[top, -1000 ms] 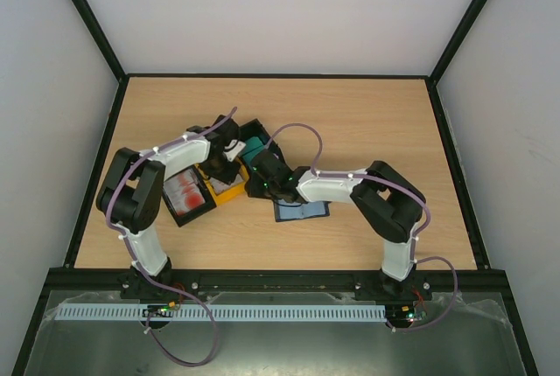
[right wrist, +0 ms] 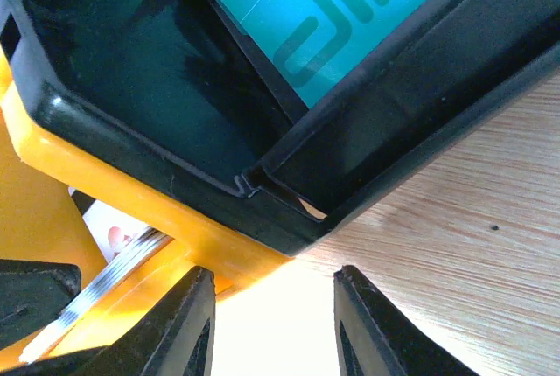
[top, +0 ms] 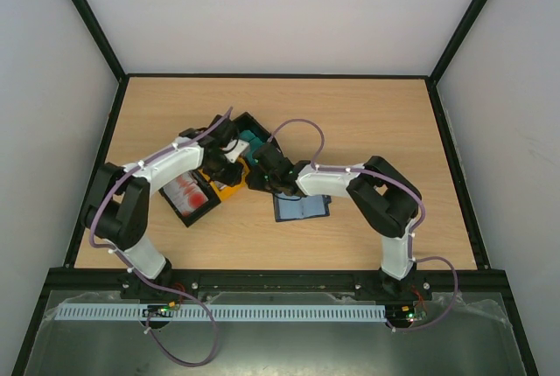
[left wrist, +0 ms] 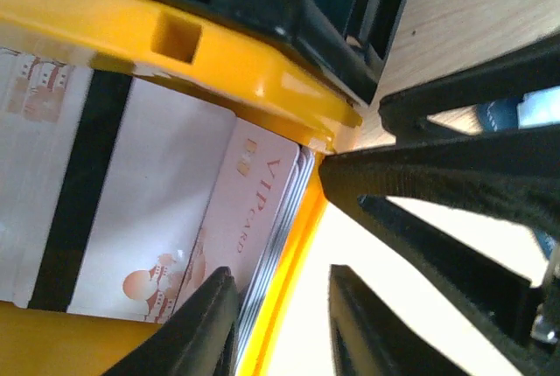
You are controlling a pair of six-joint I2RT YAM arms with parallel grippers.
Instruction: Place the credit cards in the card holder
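Note:
White VIP cards [left wrist: 254, 184] lie overlapping in the yellow tray [left wrist: 219, 57], their stacked edges along its side wall. At that edge my left gripper has its fingers apart, one finger [left wrist: 206, 328] over the cards and the other beyond the tray wall. My right gripper stands open beside the tray corner, empty. Its dark fingers [left wrist: 420, 166] show at the right of the left wrist view, by the tray's corner. The blue card holder [top: 302, 207] lies on the table, partly covered by the right arm.
A black tray [right wrist: 262, 170] with teal cards [right wrist: 332, 17] adjoins the yellow one. On the other side, another black tray [top: 207, 211] holds red-and-white cards [top: 185, 192]. The table's right half is clear behind the right arm.
My left arm has shifted slightly left at the elbow, and its gripper now covers more of the yellow tray. The black tray with teal cards has slid slightly up and left.

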